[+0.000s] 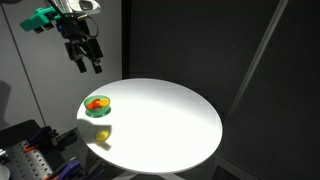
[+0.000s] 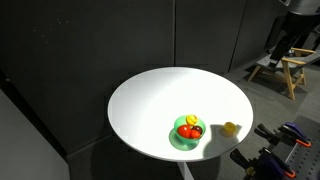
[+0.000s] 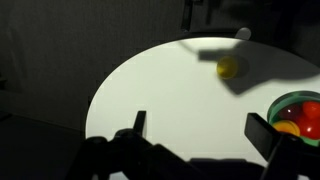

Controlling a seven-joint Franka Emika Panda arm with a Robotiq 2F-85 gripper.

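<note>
High above the left side of the white table, my gripper points down, open, with nothing between its fingers. In the wrist view its two dark fingers stand wide apart. A yellow round object, perhaps a lemon, lies on the table near its edge on the robot's side. Beside it, apart, stands a green bowl holding a yellow item and red round ones. The wrist view shows the bowl partly cut off at the right, with a dark red item in it too.
The oval white table is bare over most of its surface. A wooden chair stands on the floor beyond the robot's side. Dark walls surround the area.
</note>
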